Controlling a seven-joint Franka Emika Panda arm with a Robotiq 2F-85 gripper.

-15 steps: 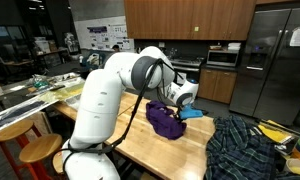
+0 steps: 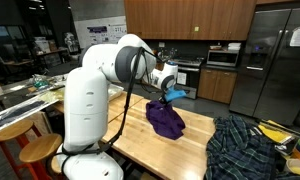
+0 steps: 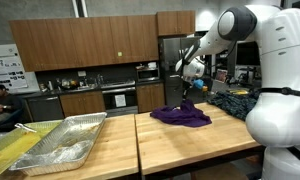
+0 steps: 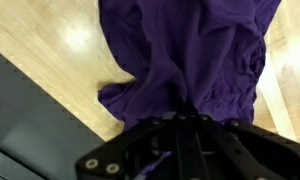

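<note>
A crumpled purple cloth point(image 2: 165, 121) lies on the wooden table, its folds spread unevenly. My gripper point(image 2: 168, 99) is shut at the cloth's far upper part. In the wrist view, folds of the purple cloth point(image 4: 180, 62) draw together toward the shut gripper, and a pinch of fabric appears to be caught between the fingertips. Most of the cloth point(image 3: 180, 115) still rests on the tabletop in exterior view 2. The exact pinch is dark and partly hidden by the gripper.
A dark cloth heap point(image 2: 240, 148) sits to the right of the table. Foil trays point(image 3: 60, 145) stand at the table's left in exterior view 2. A person point(image 2: 167, 76) sits behind the table. Bare wood point(image 3: 175, 146) lies in front of the cloth.
My gripper has moved left and farther back over the table, rising a little. The purple cloth's upper folds have shifted shape, while its lower part stays in much the same place.
</note>
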